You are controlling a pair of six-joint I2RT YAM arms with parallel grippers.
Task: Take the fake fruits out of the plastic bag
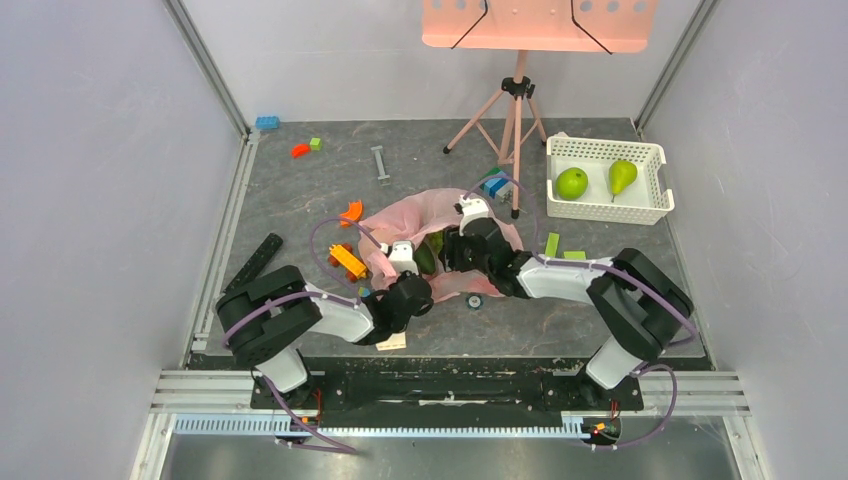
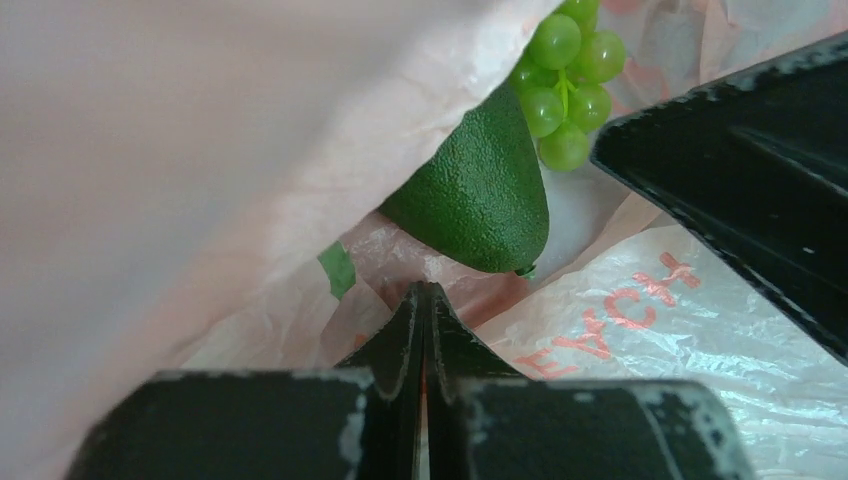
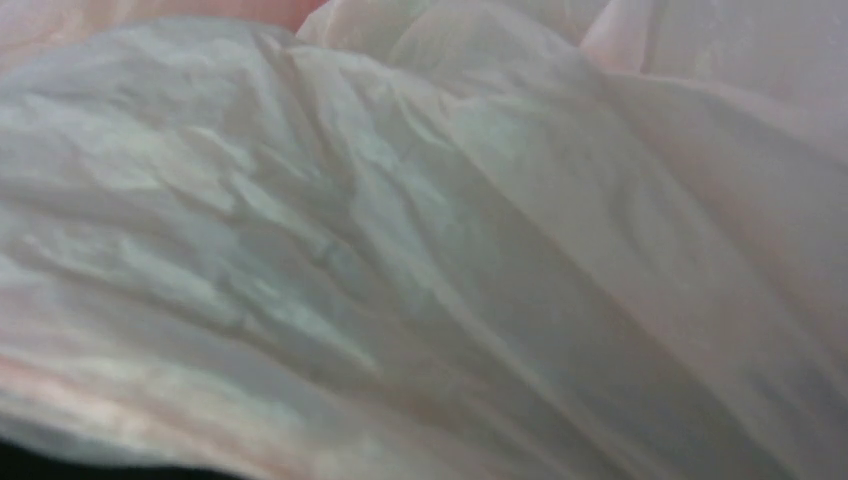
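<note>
The crumpled pink plastic bag point(image 1: 425, 207) lies mid-table with its mouth toward me. A dark green avocado point(image 2: 480, 195) rests inside it, beside green grapes point(image 2: 575, 85), partly behind a fold of the bag. My left gripper is shut at the bag's mouth, its fingertips just short of the avocado; no fruit is between them. My right gripper point(image 1: 453, 250) reaches into the right side of the mouth; one dark finger point(image 2: 750, 170) shows near the grapes. Bag film fills the right wrist view, hiding its fingers. A green apple point(image 1: 572, 183) and a pear point(image 1: 622, 176) lie in the white basket point(image 1: 610, 211).
Toy bricks point(image 1: 348, 262) lie left of the bag, and green blocks point(image 1: 573, 255) lie right of it under my right arm. A pink stand point(image 1: 517, 150) rises behind. A small round object point(image 1: 474, 301) sits in front of the bag.
</note>
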